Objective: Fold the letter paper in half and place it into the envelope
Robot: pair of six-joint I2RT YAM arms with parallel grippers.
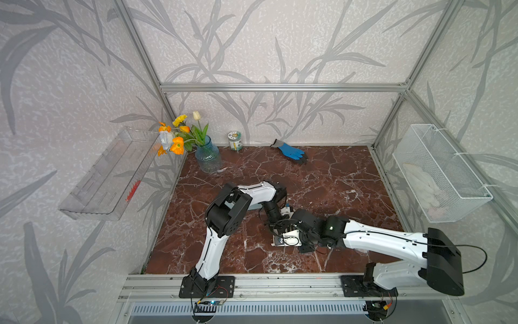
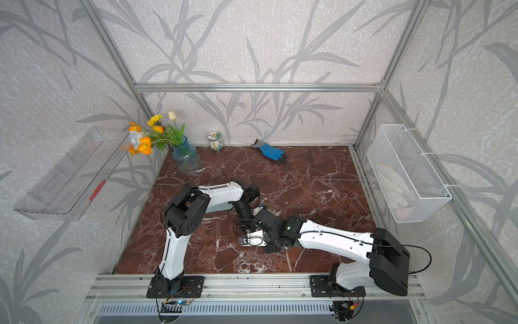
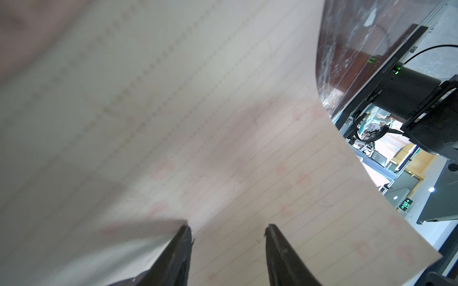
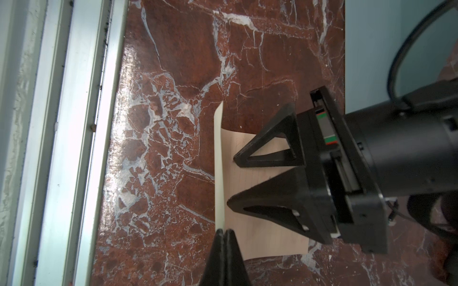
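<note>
The letter paper [image 4: 265,238] lies on the marble table under both grippers, its edge along the front side curled up in the right wrist view. My left gripper fills the bottom of its wrist view, fingers apart against a close expanse of dotted-lined paper [image 3: 248,157]. In the right wrist view its black fingers rest over the sheet. My right gripper is shut, its fingertips at the raised paper edge; whether they pinch it is unclear. In both top views the arms hide most of the sheet.
A pale blue item [image 4: 381,43], perhaps the envelope, lies behind the left arm. The flower vase [image 1: 208,156], a tin [image 1: 234,140] and a blue glove [image 1: 291,152] stand or lie at the back. The table's right rear is clear.
</note>
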